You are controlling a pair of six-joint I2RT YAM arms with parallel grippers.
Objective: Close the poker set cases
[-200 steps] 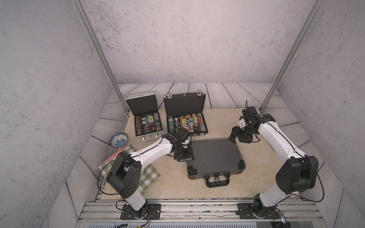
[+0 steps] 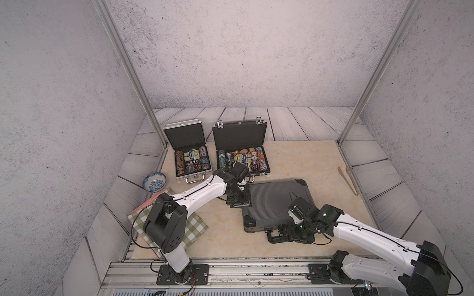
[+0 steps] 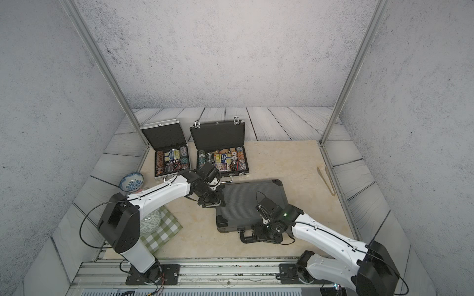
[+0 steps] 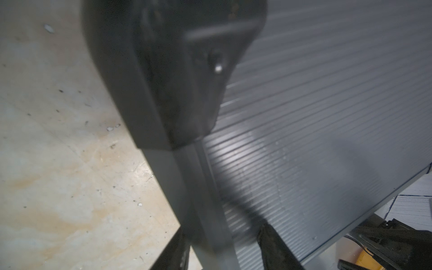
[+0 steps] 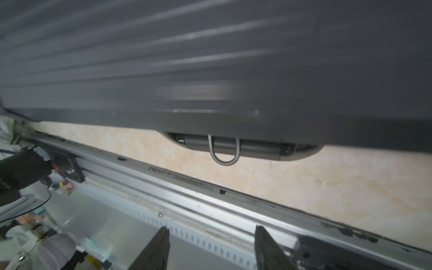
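Note:
A large dark ribbed case (image 2: 269, 202) lies closed at the front centre, handle toward the front. My left gripper is shut on its left edge. My right gripper stands part open at the case's front edge, near the latch (image 5: 224, 159), with nothing visible between its fingers. At the back, two poker cases stand with lids up and chips and cards showing: a silver-trimmed case (image 2: 185, 132) on the left and a black case (image 2: 239, 133) beside it.
A blue-patterned bowl (image 2: 154, 182) and a checked cloth (image 2: 195, 229) lie at the left. A wooden utensil (image 2: 348, 181) lies at the far right. The table's back right is clear.
My right arm has come from beyond the case's back right corner forward to its front edge. My left gripper has barely moved.

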